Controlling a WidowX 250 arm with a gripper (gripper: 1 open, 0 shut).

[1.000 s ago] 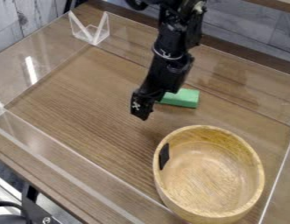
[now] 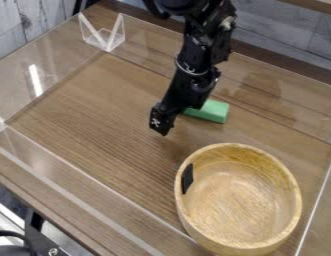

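Note:
The black robot arm (image 2: pixel 203 55) reaches down from the top centre. Its gripper (image 2: pixel 173 117) is open, low over the wooden surface. A green block (image 2: pixel 211 111) lies just right of the gripper, partly hidden behind it. I cannot tell whether the fingers touch it.
A round tan bin (image 2: pixel 241 200) fills the lower right. A clear plastic V-shaped piece (image 2: pixel 104 30) sits at the back left. The wooden surface (image 2: pixel 88 120) is clear to the left and centre, with low walls along its back.
The gripper has shifted very slightly, its wrist a little higher in view. The green block lies in about the same place.

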